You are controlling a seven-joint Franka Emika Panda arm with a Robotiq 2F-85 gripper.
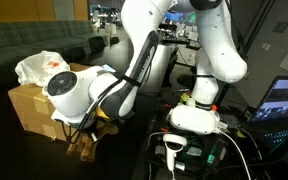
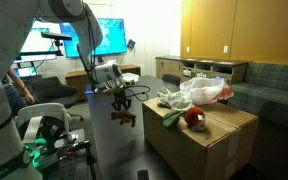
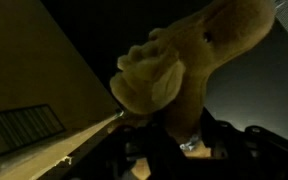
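Note:
A brown plush toy (image 3: 174, 70) fills the middle of the wrist view, close against my gripper. In exterior view 1 the toy (image 1: 82, 148) is just below the gripper (image 1: 76, 132), in front of the cardboard box. From the far side, in exterior view 2, the toy (image 2: 122, 117) shows below the arm's end, left of the box. The fingers are dark, and the toy partly covers them, so how far they stand apart does not show.
The cardboard box (image 2: 209, 145) stands beside the toy, with a white plastic bag (image 2: 209, 88), a pale cloth (image 2: 177, 100) and a red item (image 2: 195, 118) on top. Dark open surface (image 1: 34, 155) lies in front of the box.

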